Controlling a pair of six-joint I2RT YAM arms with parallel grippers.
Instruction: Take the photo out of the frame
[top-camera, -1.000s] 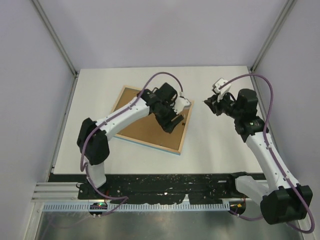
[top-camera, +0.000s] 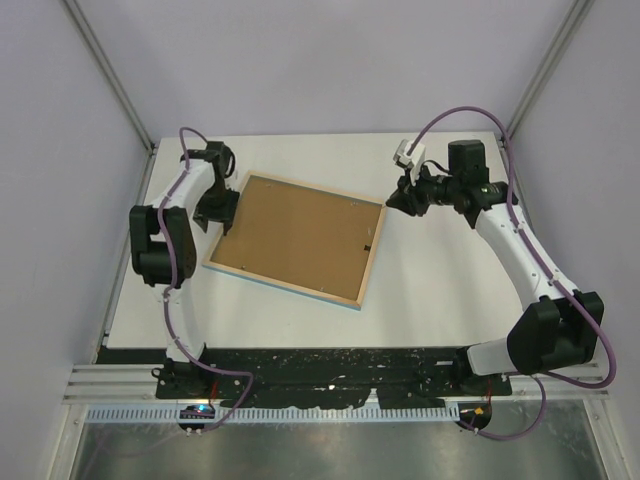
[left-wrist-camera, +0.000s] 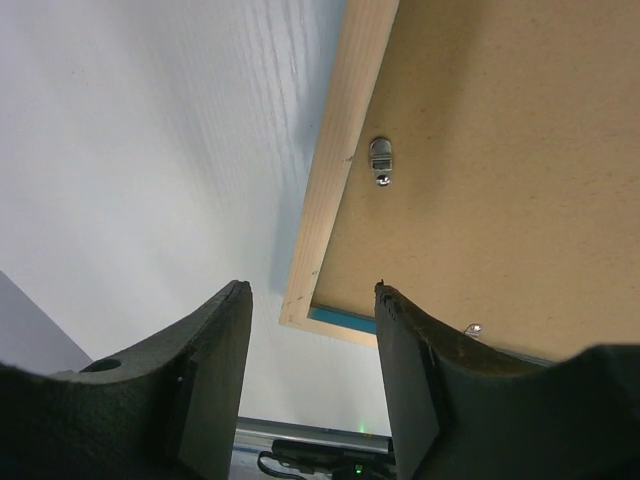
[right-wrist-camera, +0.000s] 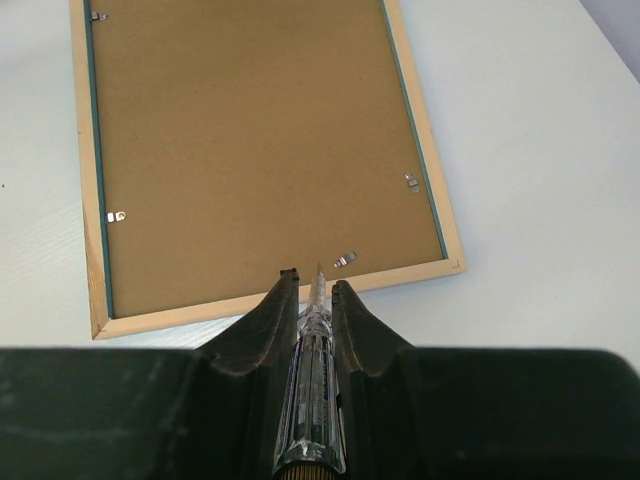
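Observation:
A wooden picture frame (top-camera: 294, 240) lies face down on the white table, its brown backing board (top-camera: 290, 225) held by small metal clips; the photo is hidden beneath. In the left wrist view, one clip (left-wrist-camera: 381, 160) sits by the frame's side and another clip (left-wrist-camera: 473, 329) near the corner. My left gripper stands part open above the frame's left edge, nothing between its fingers. Beyond the frame's right edge, my right gripper is shut on a clear-handled screwdriver (right-wrist-camera: 312, 390), whose tip points toward the clip (right-wrist-camera: 345, 259) at that edge.
White table (top-camera: 430, 290) is bare around the frame, with free room at the front and right. Grey walls (top-camera: 45, 250) bound both sides and the back. Cables run along both arms.
The left arm has swung from over the frame's right part to its left edge, and lately a little nearer the back. The right gripper has shifted left toward the frame's right edge.

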